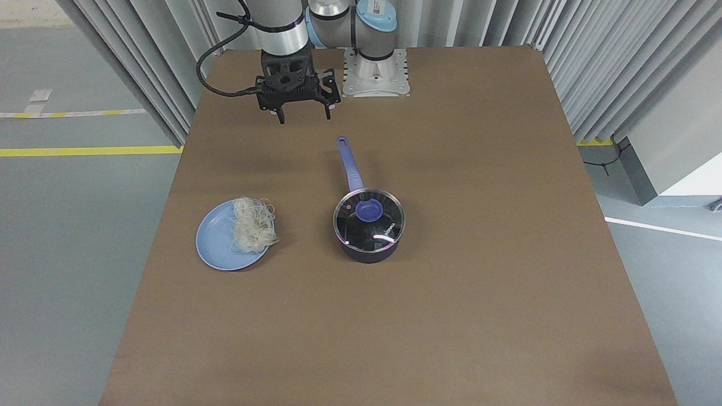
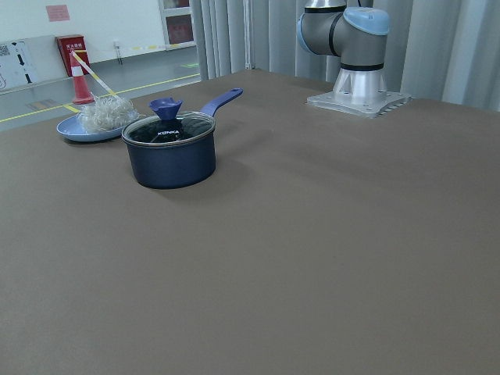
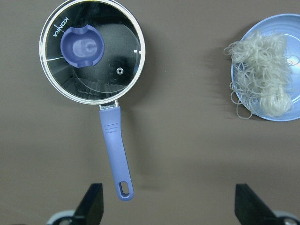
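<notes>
A dark blue saucepan with a glass lid and blue lid knob stands mid-table, its blue handle toward the robot. Beside it a light blue plate holds a heap of pale noodle-like strands. My gripper hangs above the table near the back, beyond the handle's end. Its fingers are wide apart, with nothing between them in the wrist view. The gripper is out of frame in the left view.
The brown table is clear to the right and in front of the pan. The robot's base is fixed at the back edge, with grey curtains behind.
</notes>
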